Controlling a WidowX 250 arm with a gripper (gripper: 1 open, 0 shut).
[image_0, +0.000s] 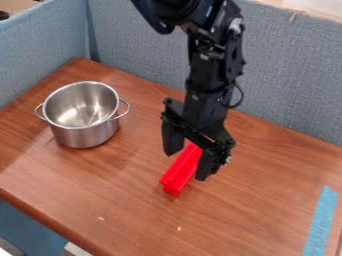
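A red bar-shaped object (179, 175) lies on the wooden table, angled toward the back right, its far end hidden under my black gripper (187, 147). The gripper is low over it, with fingers on either side of its upper part; whether they grip it is unclear. A steel pot (83, 114) with two side handles stands to the left.
A light blue strip (319, 222) lies at the right edge of the table. Grey padded walls rise at the back and left. The front and middle right of the table are clear.
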